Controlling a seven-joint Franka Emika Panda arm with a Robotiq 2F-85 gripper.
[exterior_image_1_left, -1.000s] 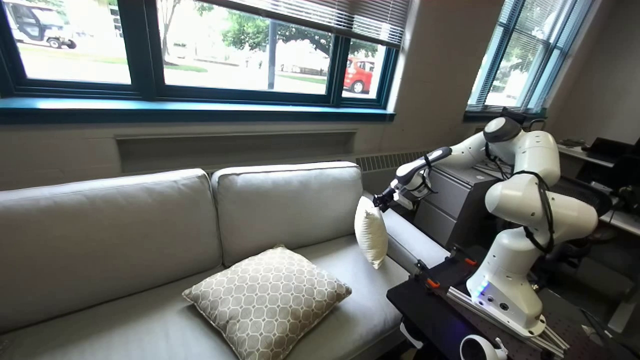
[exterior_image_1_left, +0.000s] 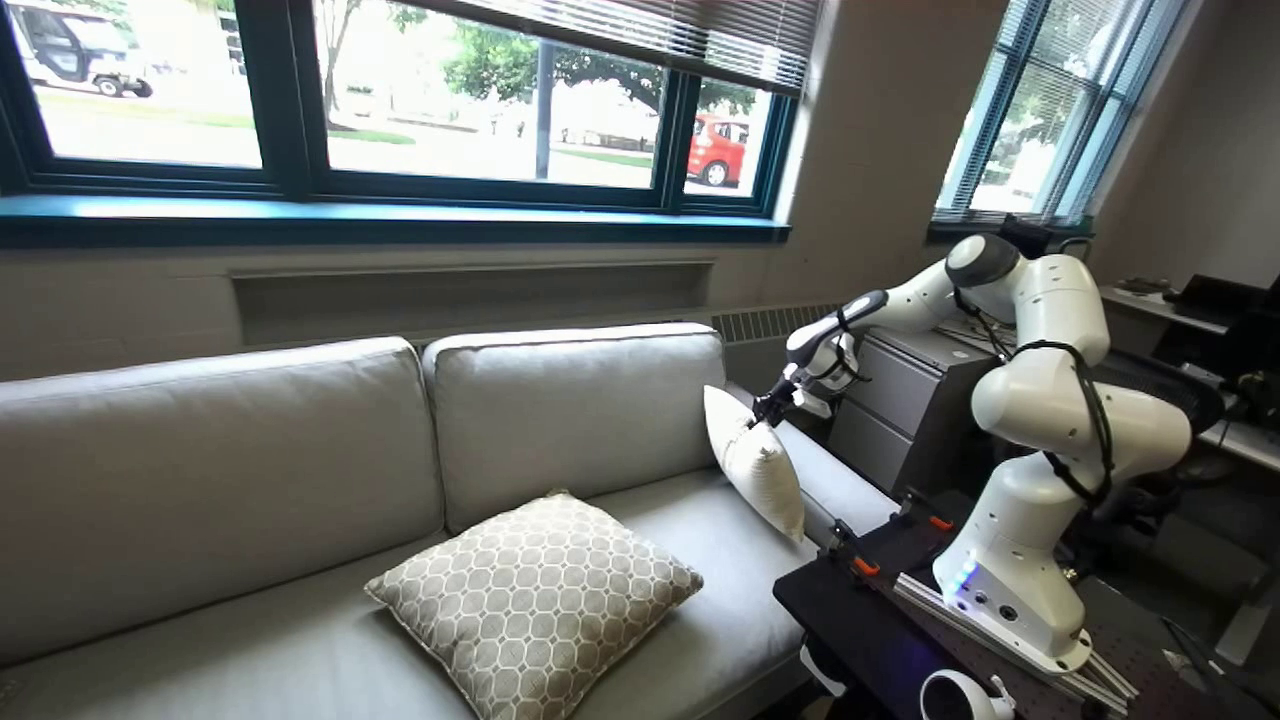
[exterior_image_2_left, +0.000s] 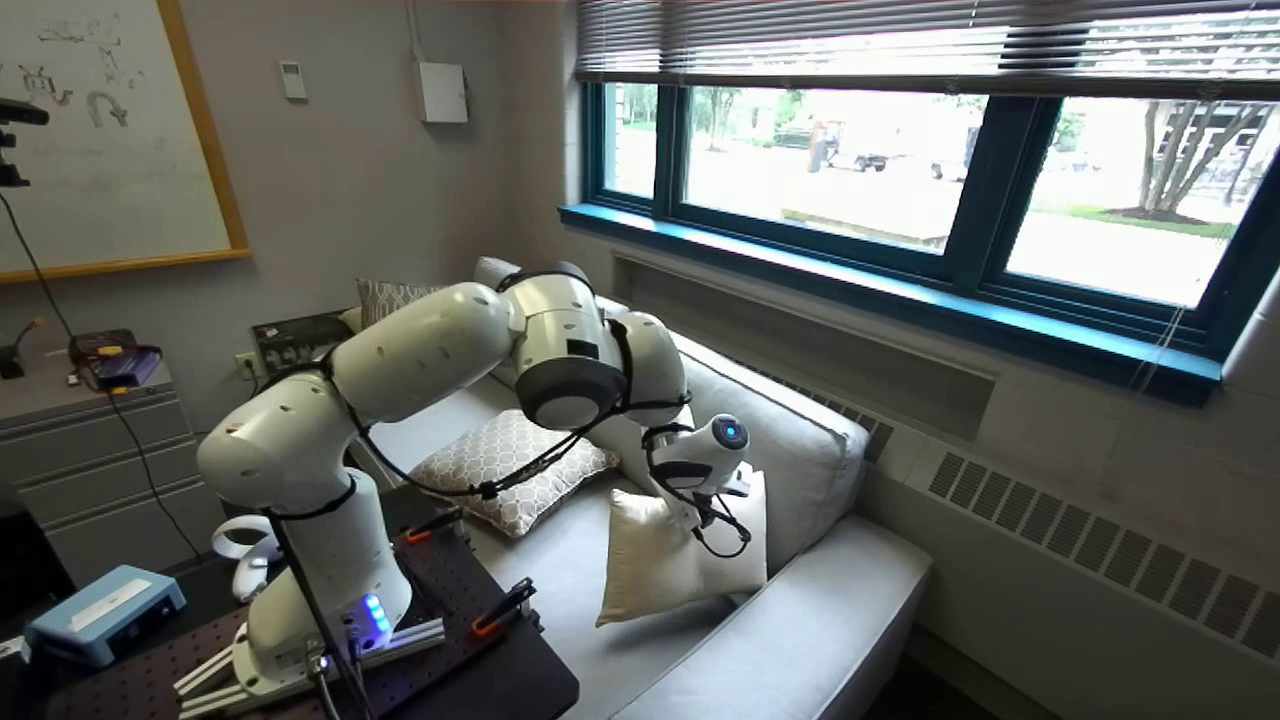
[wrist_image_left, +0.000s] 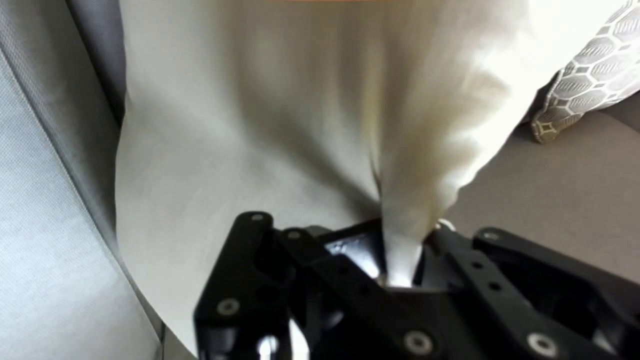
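A plain cream pillow (exterior_image_1_left: 753, 462) stands on edge at the right end of the sofa, close to the armrest. My gripper is shut on a pinched fold of its fabric, and creases run from the fingers across the pillow (wrist_image_left: 240, 120) in the wrist view. In exterior view 1 the gripper (exterior_image_1_left: 768, 408) meets the pillow's upper part from the right. Exterior view 2 shows the pillow (exterior_image_2_left: 660, 552) against the sofa, with the wrist hiding part of it and the fingers out of sight.
A patterned pillow (exterior_image_1_left: 540, 606) lies flat on the middle of the grey sofa seat (exterior_image_1_left: 300, 648). The backrest (exterior_image_1_left: 576, 408) rises behind, and the armrest (exterior_image_2_left: 792, 624) borders the cream pillow. Bare seat lies between the two pillows.
The cream pillow has turned and tilted, its lower corner now farther right and lower, its upper corner slightly left. My gripper has lowered slightly and the arm leans a little left.
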